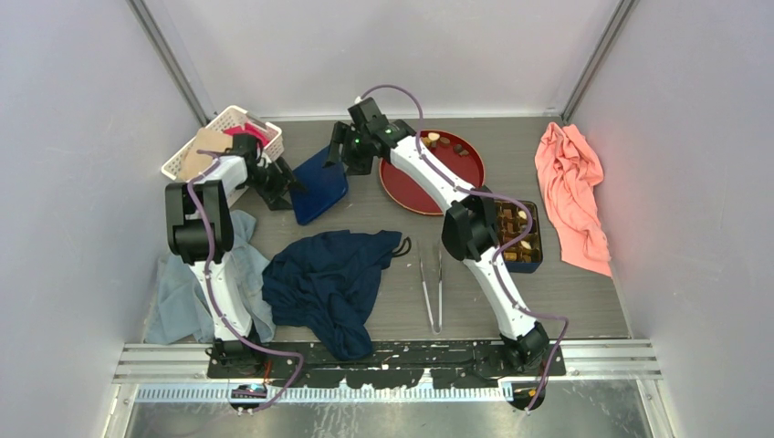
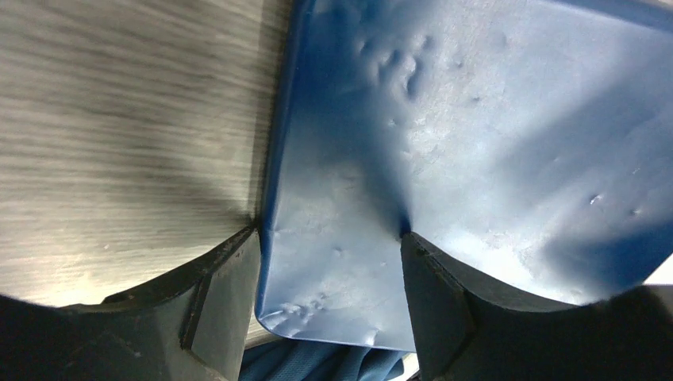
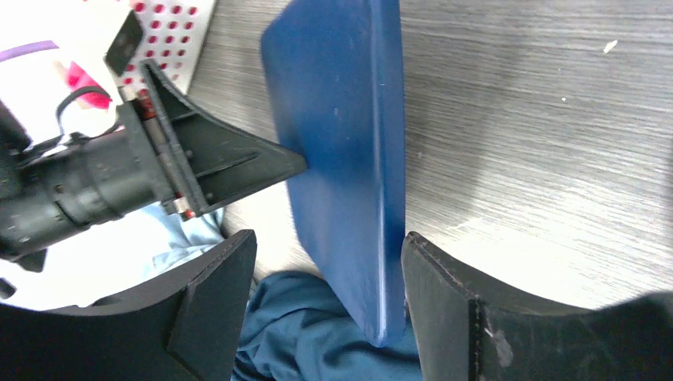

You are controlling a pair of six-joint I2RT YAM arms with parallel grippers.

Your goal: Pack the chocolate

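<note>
The dark blue square lid (image 1: 318,190) is tipped up between my two grippers. My left gripper is open at the lid's end, its fingertips at the lid's surface and edge. My right gripper is open, the lid's raised rim at its right fingertip in the right wrist view. The box of chocolates (image 1: 522,260) stands at the right, partly behind the right arm. A red round plate (image 1: 461,173) with several chocolates lies at the back centre.
A white basket (image 1: 276,146) stands back left. Navy (image 1: 324,283), light blue (image 1: 169,301) and salmon (image 1: 570,192) cloths lie about. Metal tongs (image 1: 439,301) lie at front centre.
</note>
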